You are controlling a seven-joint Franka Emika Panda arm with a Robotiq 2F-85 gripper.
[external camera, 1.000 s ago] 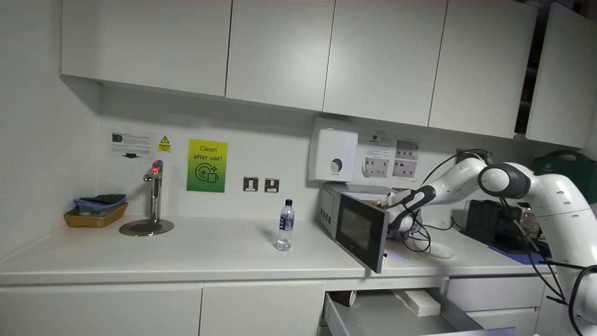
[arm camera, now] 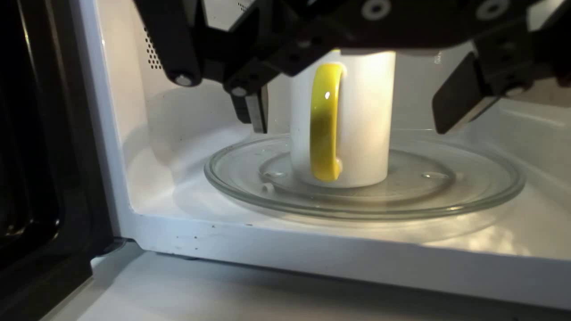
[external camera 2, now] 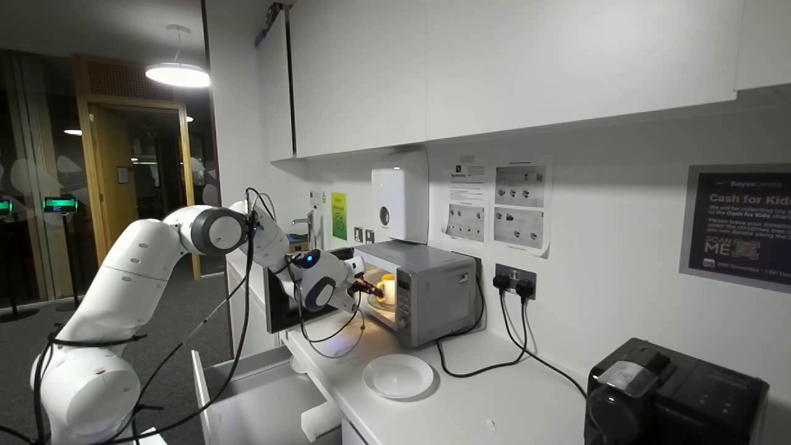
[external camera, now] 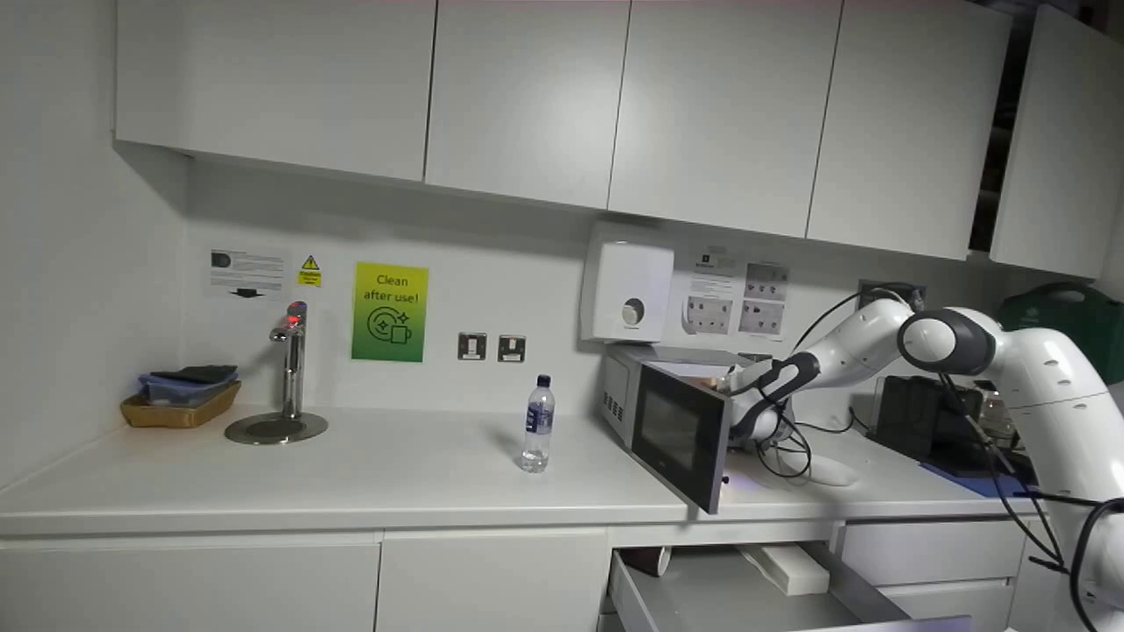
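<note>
A white mug [arm camera: 365, 123] with a yellow handle [arm camera: 324, 125] stands upright on the glass turntable [arm camera: 353, 213] inside the microwave [external camera 2: 437, 296]. Its handle faces the wrist camera, and its top is hidden behind the gripper's body. My gripper is open at the microwave's mouth, one finger to either side of the mug in the wrist view, with visible gaps. In exterior view 2 the mug [external camera 2: 387, 289] shows just beyond the gripper [external camera 2: 379, 290]. The microwave door [external camera: 680, 434] stands open, hiding the gripper in exterior view 1.
The open door is close beside the arm, and the cavity walls [arm camera: 187, 128] flank the turntable. On the counter are a white plate [external camera 2: 398, 375] and a water bottle [external camera: 537, 427]. Below, a drawer [external camera: 716, 600] is pulled out. Cables hang from the arm.
The arm has shifted very slightly in exterior view 1, toward the microwave. Door, drawer and bottle look the same.
</note>
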